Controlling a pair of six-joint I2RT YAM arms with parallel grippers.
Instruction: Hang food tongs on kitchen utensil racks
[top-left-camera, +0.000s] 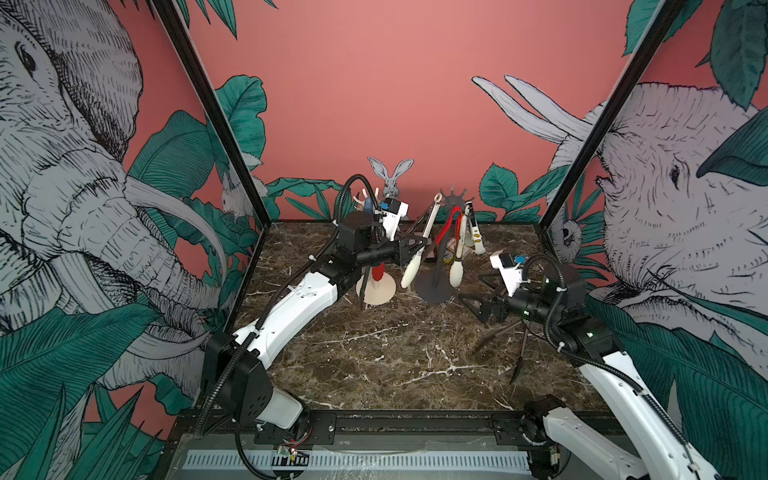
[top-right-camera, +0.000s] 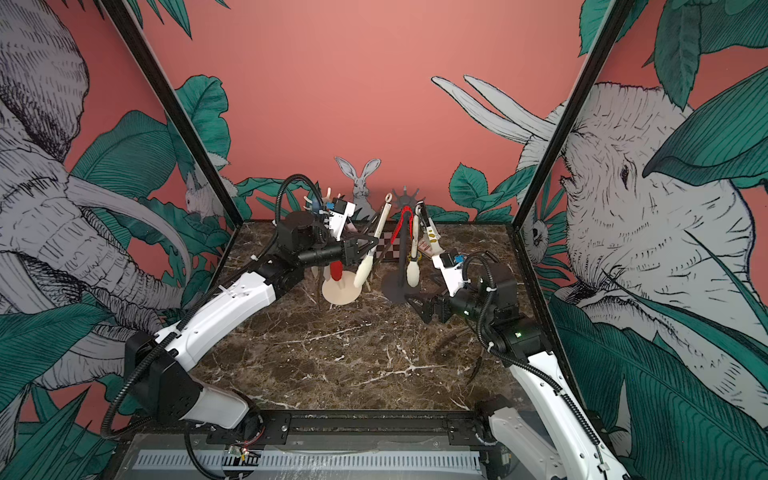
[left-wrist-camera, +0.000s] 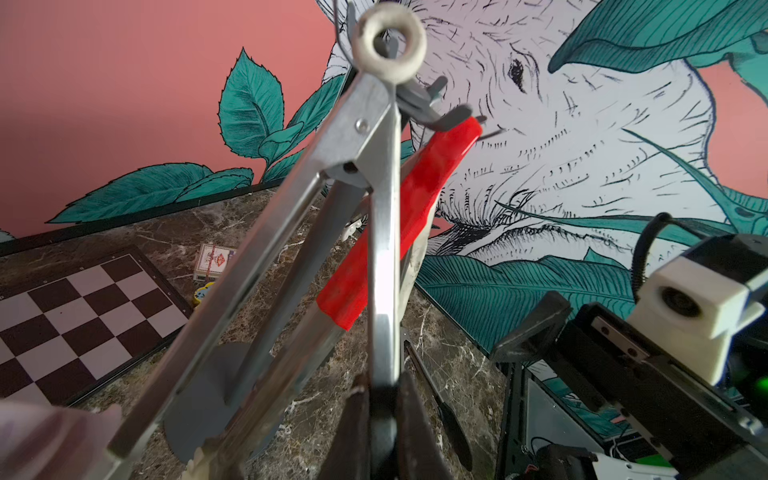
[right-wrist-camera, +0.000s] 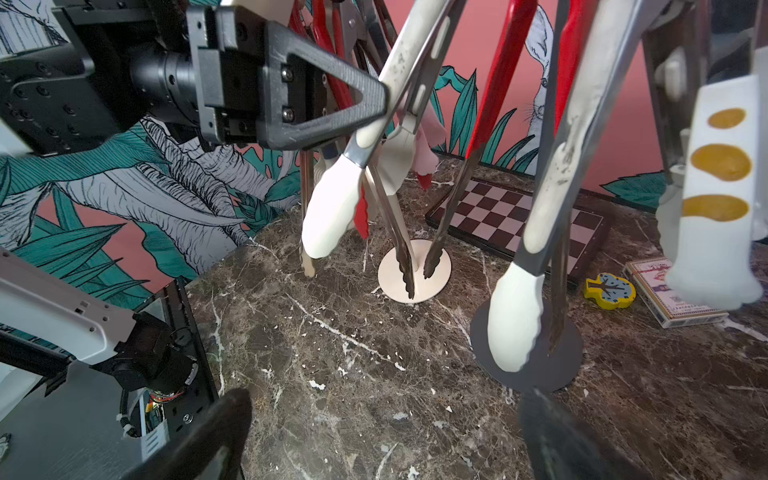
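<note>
My left gripper (top-left-camera: 419, 245) is shut on one arm of the white-tipped tongs (left-wrist-camera: 381, 232), whose ring end (left-wrist-camera: 389, 41) points up. In the left wrist view that ring overlaps the hooks of the dark rack (left-wrist-camera: 432, 108); whether they touch I cannot tell. The tongs' white tip (right-wrist-camera: 333, 206) hangs free above the table. Red tongs (left-wrist-camera: 408, 212) and another pair with white tips (right-wrist-camera: 516, 317) hang on the dark rack, along with white tongs with yellow spots (right-wrist-camera: 721, 184). My right gripper (top-left-camera: 468, 307) stands open in front of the racks, nothing between its fingers.
A second rack with a cream base (right-wrist-camera: 392, 276) stands to the left, carrying several tongs. Behind lie a checkered board (right-wrist-camera: 488, 208), a card box (right-wrist-camera: 668, 294) and a yellow toy (right-wrist-camera: 609, 291). Dark tongs (top-left-camera: 520, 356) lie at right. The front table is clear.
</note>
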